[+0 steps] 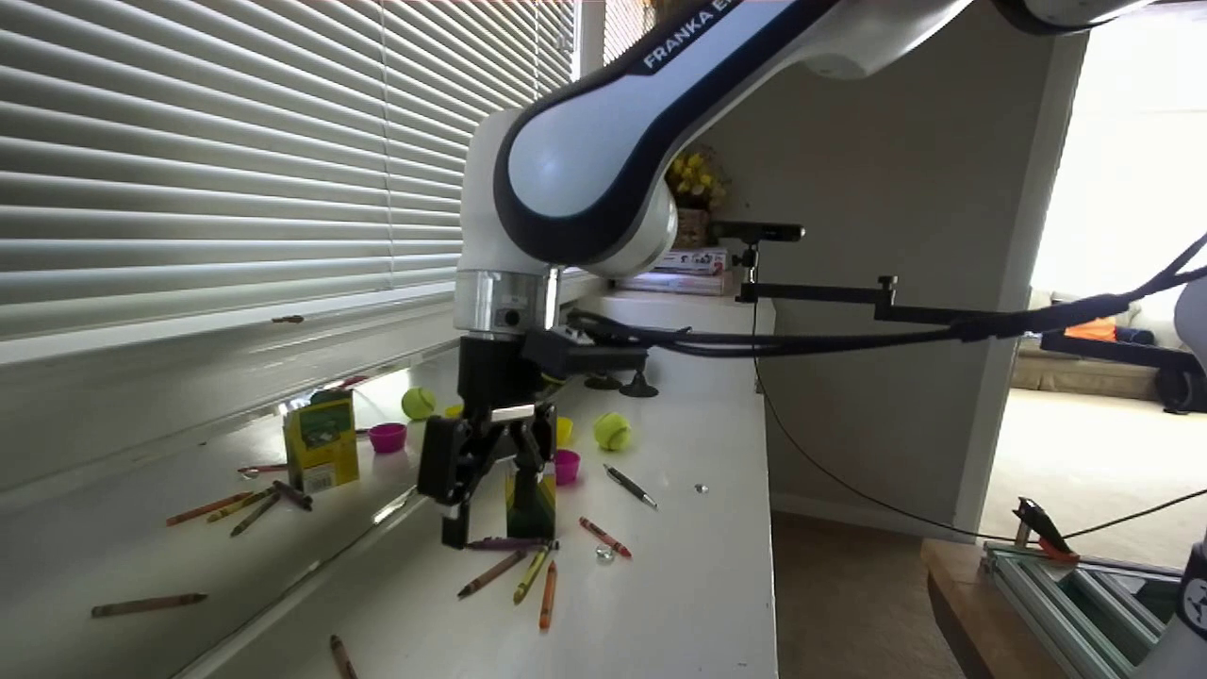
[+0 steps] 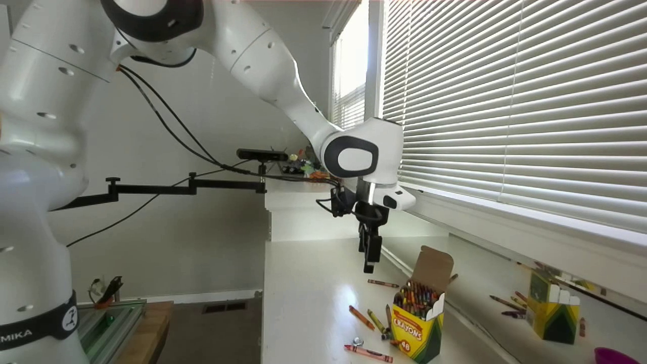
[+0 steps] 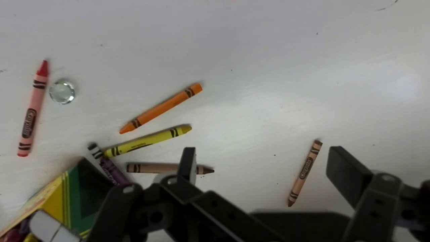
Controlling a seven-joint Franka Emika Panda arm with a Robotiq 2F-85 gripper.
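Note:
My gripper hangs above the white counter with its fingers wide apart and nothing held. In the wrist view, a tan crayon lies on the counter, seen between the two fingers and nearer the right one. Another brown crayon is partly covered by the left finger. Orange, yellow and purple crayons lie close by, with a red crayon farther left. The yellow-green crayon box stands with its lid up, full of crayons; my gripper partly hides it in exterior view 1.
A clear gem lies beside the red crayon. Farther along the counter are a tennis ball, a pink cup and a pen. A mirrored strip along the wall reflects these things. The counter's front stretch is mostly bare.

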